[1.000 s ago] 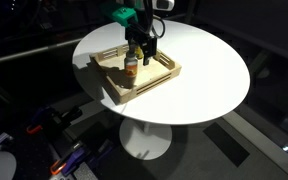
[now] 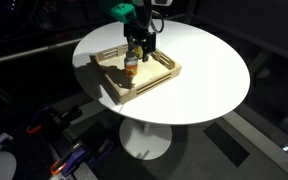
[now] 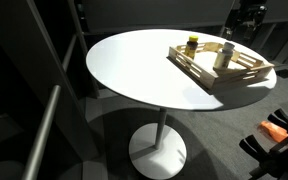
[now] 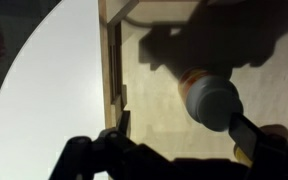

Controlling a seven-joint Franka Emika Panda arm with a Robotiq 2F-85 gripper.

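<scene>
A bottle with a grey cap and an orange body stands upright in a shallow wooden tray. A second bottle, dark with a yellow cap, is in the tray too. In the wrist view only a sliver of the yellow-capped bottle shows past my right finger. My gripper is open above the tray, its two fingers spread wide. The grey-capped bottle shows ahead of the fingers, closer to the right one. Nothing is held.
The tray rests on a round white table, near its edge. Low slatted walls surround the tray floor. Much of the tabletop beside it is bare. An orange object lies below table height.
The arm has shifted slightly up and left in exterior view 1. Both bottles and the tray look unmoved.
</scene>
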